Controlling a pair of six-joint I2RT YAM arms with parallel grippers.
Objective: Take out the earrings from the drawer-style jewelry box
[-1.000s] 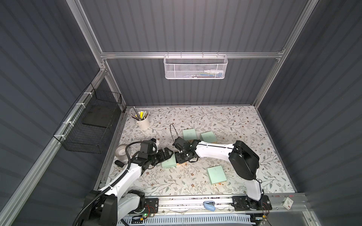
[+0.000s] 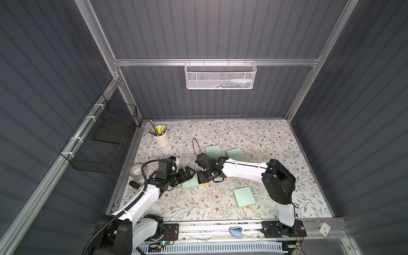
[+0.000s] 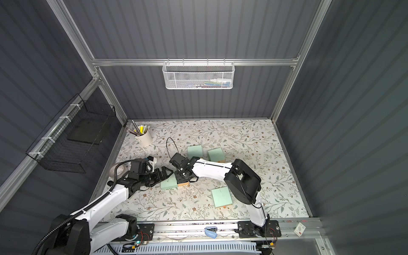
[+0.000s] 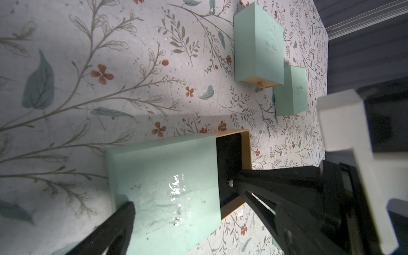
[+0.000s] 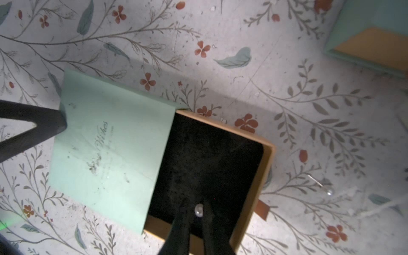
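Note:
In the right wrist view a mint-green jewelry box lies with its tan-edged, black-lined drawer pulled partly out. Over the drawer's near end my right gripper is shut on a pearl earring, whose round end shows at the fingertips. The left wrist view has the same pearl at the dark tips, low over the black lining. A second pearl earring lies on the patterned table beside the drawer. My left gripper stands open at the box's closed end, its fingers apart on either side.
Two more green boxes stand behind the right gripper, and another green box sits at the front right. A pen cup and a tape roll are on the left. The table's right side is otherwise clear.
My right arm has shifted slightly, its elbow a little to the right and its gripper tilted a bit. The left arm and the box look unmoved.

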